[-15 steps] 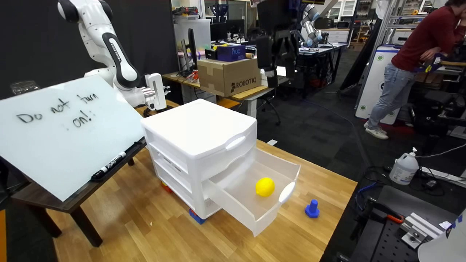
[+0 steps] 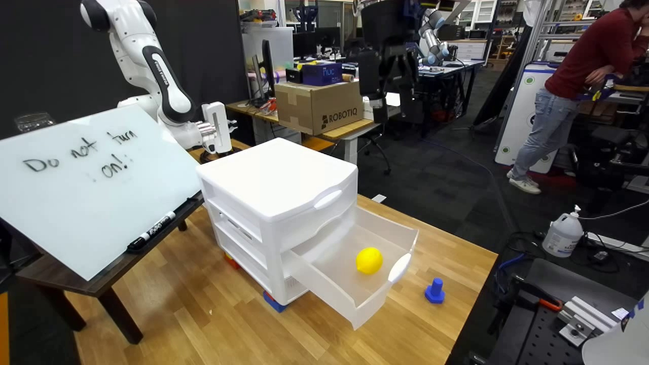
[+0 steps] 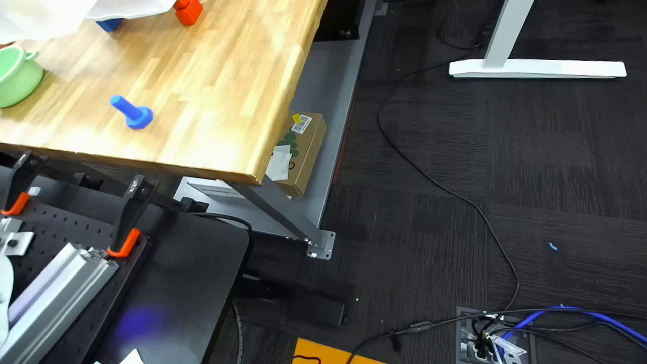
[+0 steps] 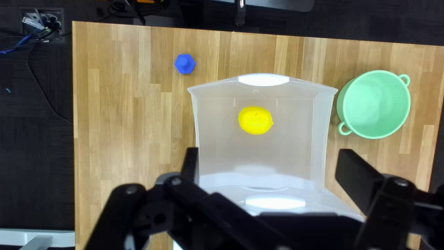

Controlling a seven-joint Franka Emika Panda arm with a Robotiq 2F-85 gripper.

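My gripper is open, its black fingers [image 4: 190, 164] spread wide with nothing between them. It hangs high over the table, partly visible at the top of exterior view 1. In the wrist view, a pulled-out translucent drawer [image 4: 254, 156] lies below, holding a yellow lemon-like object [image 4: 255, 120] towards its front edge. The drawer belongs to a white drawer unit [image 2: 277, 176]. On the wooden table stands a blue bolt-shaped piece [image 4: 185, 64], outside the drawer near its front corner. A green two-handled pot [image 4: 374, 105], seemingly empty, sits at the drawer's other side.
A tilted whiteboard [image 2: 91, 182] with a marker [image 2: 152, 230] stands beside the drawer unit. Red blocks [image 3: 188, 11] and blue blocks [image 2: 274, 301] sit under the unit. Bare tabletop [image 4: 120, 137] lies on the bolt's side. Another white robot arm [image 2: 159, 76] stands behind.
The gripper has hardly moved in exterior view 1. The drawer, yellow object and blue bolt have not moved.
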